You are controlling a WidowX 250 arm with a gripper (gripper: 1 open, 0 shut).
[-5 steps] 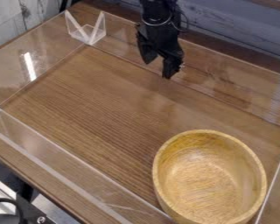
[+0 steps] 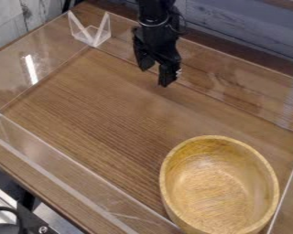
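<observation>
My black gripper (image 2: 154,64) reaches down from the top centre over the wooden table (image 2: 100,137), its fingers apart and open, with no object visible between them. A yellow oval basin (image 2: 219,215) rests at the bottom right, well away from the gripper.
A clear, transparent holder (image 2: 91,27) stands at the back left, left of the arm. Black cable lies at the bottom left corner. The middle of the table is bare. A grey-blue wall runs along the back edge.
The gripper has shifted a little to the left and forward, lower in the view. The basin and clear holder have not moved.
</observation>
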